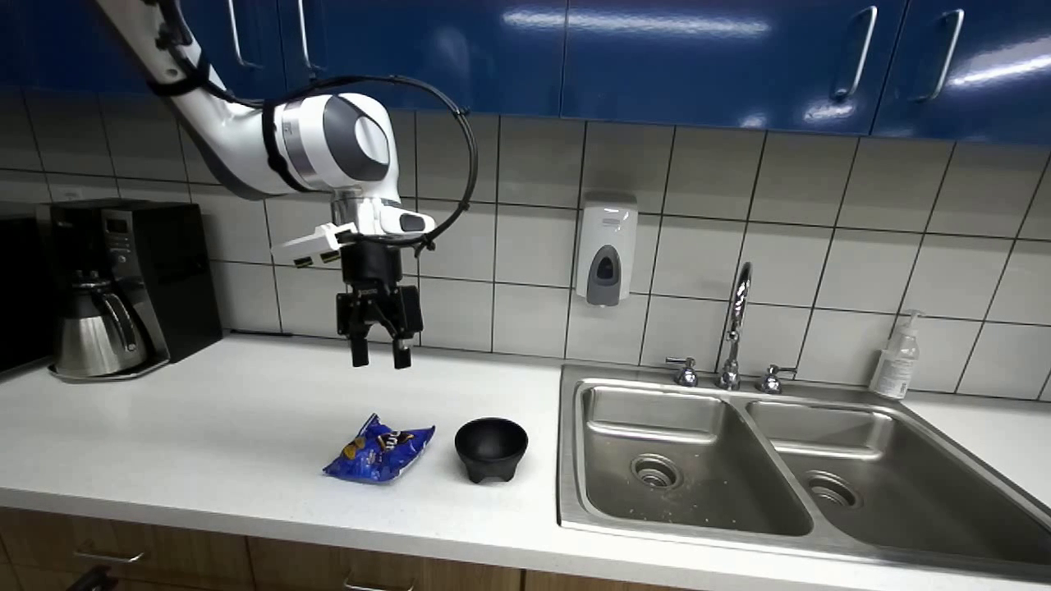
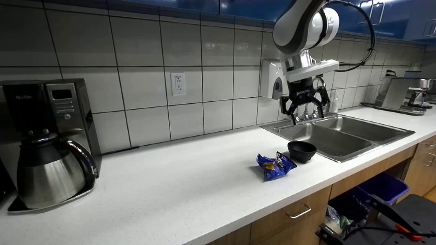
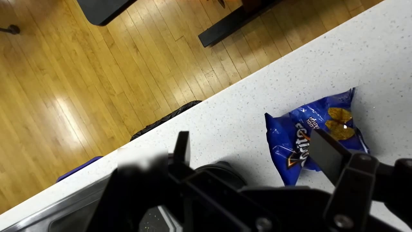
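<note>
A crumpled blue Doritos bag point(image 1: 380, 451) lies on the white counter, just left of a small black bowl point(image 1: 492, 448) on short feet. Above and behind them in exterior view 1 hangs my gripper point(image 1: 381, 360), pointing down and open, nothing between its fingers. The same gripper point(image 2: 307, 120) shows with spread fingers in exterior view 2, higher than the bag point(image 2: 274, 166) and the bowl point(image 2: 301, 151). In the wrist view one finger overlaps part of the bag point(image 3: 285, 135), while the gripper's body hides most of the bowl point(image 3: 224, 170).
A double steel sink point(image 1: 690, 463) with a faucet point(image 1: 735, 325) lies right of the bowl. At the far left stands a coffee maker point(image 2: 53, 143). A soap dispenser point(image 1: 606, 248) hangs on the tiled wall. The counter left of the bag point(image 1: 197, 423) is clear.
</note>
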